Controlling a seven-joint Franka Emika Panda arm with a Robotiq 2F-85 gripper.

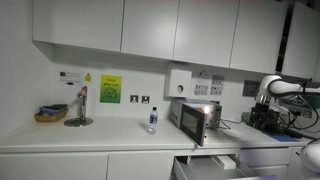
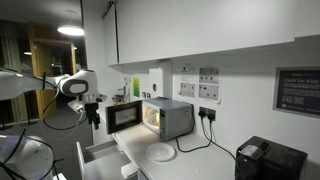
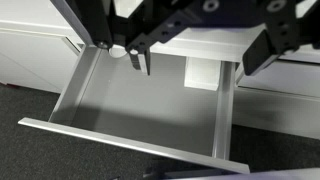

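In the wrist view my gripper is open over a pulled-out drawer (image 3: 135,143), its dark fingers (image 3: 140,52) spread apart with nothing between them. A white block-like item (image 3: 203,73) lies at the drawer's back right. Part of a round white thing (image 3: 118,51) shows near the back left, partly hidden by the gripper. Most of the grey drawer floor is bare. The microwave (image 2: 175,118) stands on the counter with its door (image 2: 124,115) swung open and its inside lit. In exterior view 2 the gripper (image 2: 85,107) is held above the drawer, left of that door.
A white plate (image 2: 160,152) rests on the counter by the microwave, and a black appliance (image 2: 268,160) stands farther along. Near the sink tap (image 1: 83,103) are a water bottle (image 1: 153,121) and a basket (image 1: 50,114). The open microwave door juts out over the counter's front.
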